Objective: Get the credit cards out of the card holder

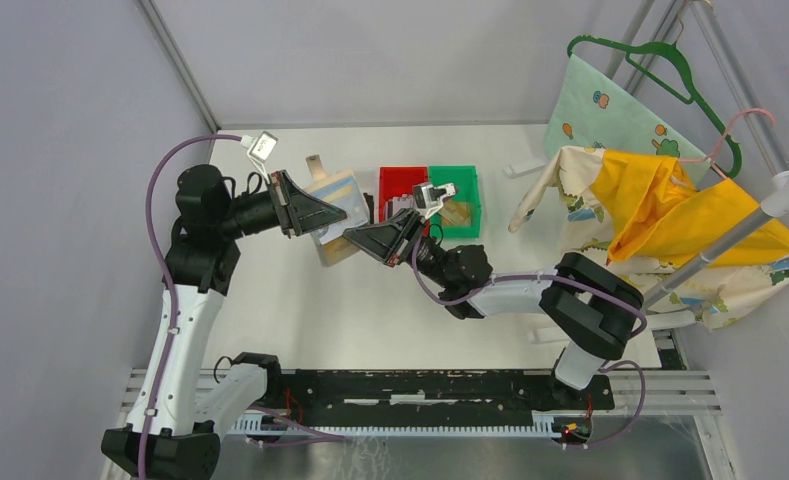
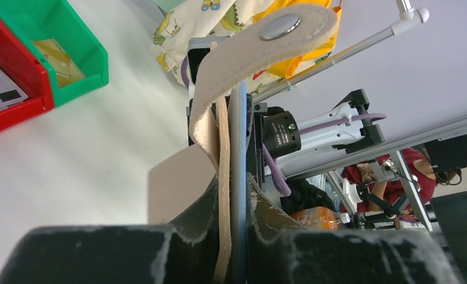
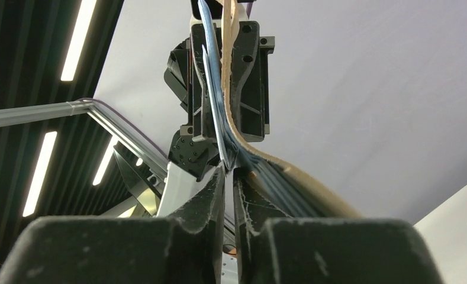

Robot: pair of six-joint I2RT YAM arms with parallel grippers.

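Note:
A beige card holder with pale blue sleeves is held roughly flat above the table, sleeves facing up, its snap strap curling free at the back. My left gripper is shut on the card holder from the left, cover and sleeves pressed between its fingers. From the right, my right gripper meets the holder's lower right part. In the right wrist view its fingers stand close together with a narrow gap. The blue sleeves fan apart just above their tips; whether a card or sleeve edge is pinched there is unclear.
Behind the arms, a red bin and a green bin stand side by side with flat things inside. Clothes on hangers crowd the right side. Bare white table lies in front.

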